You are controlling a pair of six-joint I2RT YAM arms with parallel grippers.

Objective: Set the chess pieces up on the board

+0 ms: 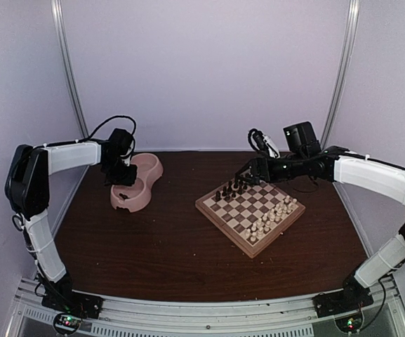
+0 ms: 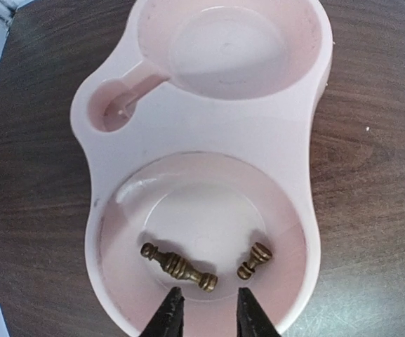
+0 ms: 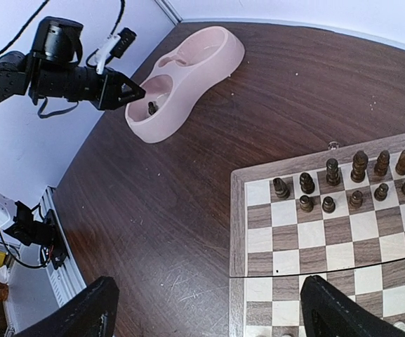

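Two dark pieces lie on their sides in the near bowl of the pink tray [image 2: 202, 133]: a long chess piece [image 2: 177, 267] and a short pawn [image 2: 255, 260]. Over that bowl hangs my left gripper, its fingers apart with nothing between them. The chessboard [image 1: 223, 227] carries dark pieces [image 1: 229, 189] along its far-left side and light pieces [image 1: 269, 217] opposite. In the right wrist view, dark pieces stand upright in two rows, with a gap in the front row at the near corner. My right gripper is wide open above the board's far side, empty.
The tray's far bowl [image 2: 227, 45] is empty. Bare dark table [image 1: 153, 253] lies between tray and board and along the front. White walls [image 1: 202, 77] close off the back and sides.
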